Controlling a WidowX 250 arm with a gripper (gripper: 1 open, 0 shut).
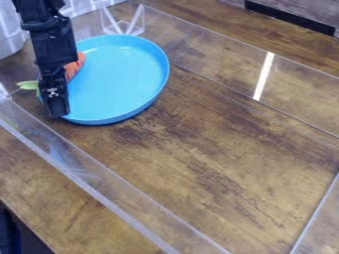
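A blue plate (122,84) sits on the wooden counter at the upper left. An orange carrot-like toy (74,65) with green leaves lies on its left part, mostly hidden behind my gripper (54,99). The gripper reaches down from the top left to the plate's left edge, its fingertips low beside the toy. I cannot tell from here whether they hold it or stand open.
Clear plastic walls border the wooden surface (212,149) on the left and right. A white drying-rack-like object (11,30) is at the top left corner. The middle and right of the counter are empty.
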